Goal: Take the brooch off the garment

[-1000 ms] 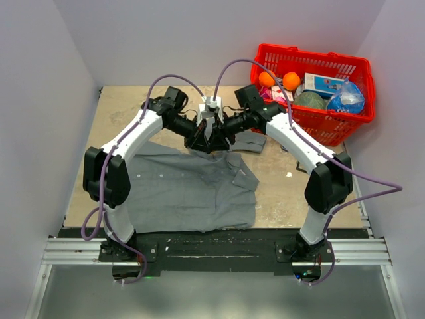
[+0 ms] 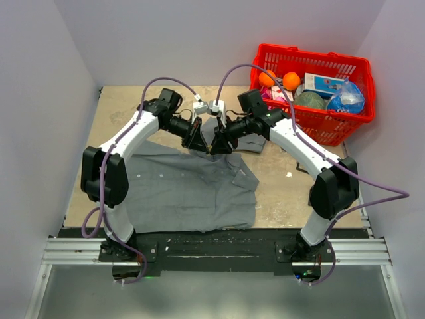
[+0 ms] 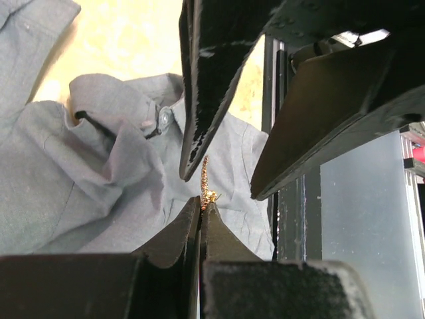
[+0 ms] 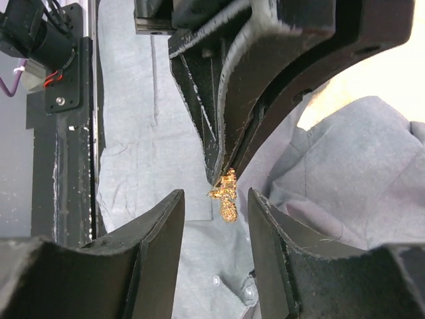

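Observation:
A small gold brooch (image 3: pixel 208 196) stands out from the tips of my left gripper, which is shut on it. Facing it, my right gripper is open, with a gap between its two fingers. In the right wrist view the brooch (image 4: pixel 228 196) shows beyond that gap, pinched at its upper end by the left fingertips and free of my right fingers. Below and behind spreads the grey garment (image 2: pixel 179 196), rumpled near the grippers; no cloth shows between the left fingertips.
A red basket (image 2: pixel 319 129) holding oranges, a box and a blue bag stands at the back right. Bare tabletop (image 2: pixel 279 199) lies to the right of the garment. Both grippers nearly meet above the cloth, leaving little room between them.
My right gripper has moved slightly to the right, away from the left one, and a gap now shows between them. The left arm has shifted slightly left. The garment lies as before.

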